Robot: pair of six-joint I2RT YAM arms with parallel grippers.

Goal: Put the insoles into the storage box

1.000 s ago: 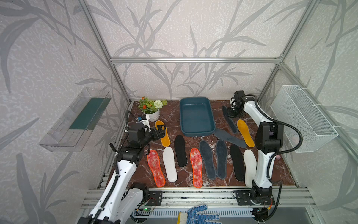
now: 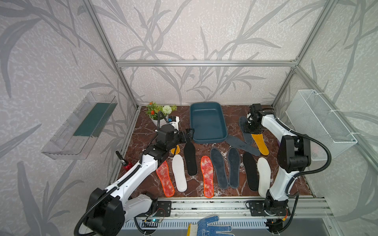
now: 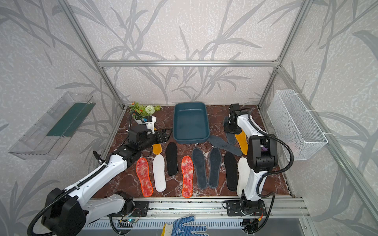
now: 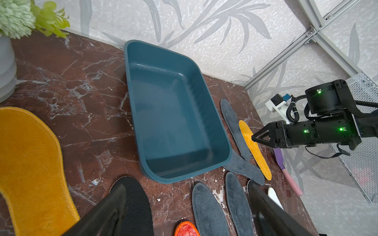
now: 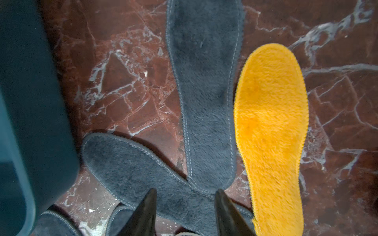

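The dark teal storage box (image 2: 207, 122) stands empty at the back centre. Yellow (image 5: 271, 118), grey (image 5: 206, 98), black (image 2: 191, 159), white (image 2: 179, 173) and red-orange (image 2: 207, 177) insoles lie around its front and sides. My left gripper (image 2: 187, 135) stands open above the table near the box's front-left corner, between the left yellow insole (image 4: 27, 165) and the box, holding nothing. My right gripper hangs above the grey insoles right of the box, fingers apart, nothing seen between them.
A potted plant (image 2: 159, 112) stands at the back left. A wire basket (image 2: 319, 122) hangs on the right wall, a clear tray (image 2: 78, 125) on the left. A purple-and-pink tool (image 4: 291, 181) lies at the right edge.
My left gripper has moved rightward toward the box's front-left corner. My right gripper has moved a little toward the front, over the grey and yellow insoles.
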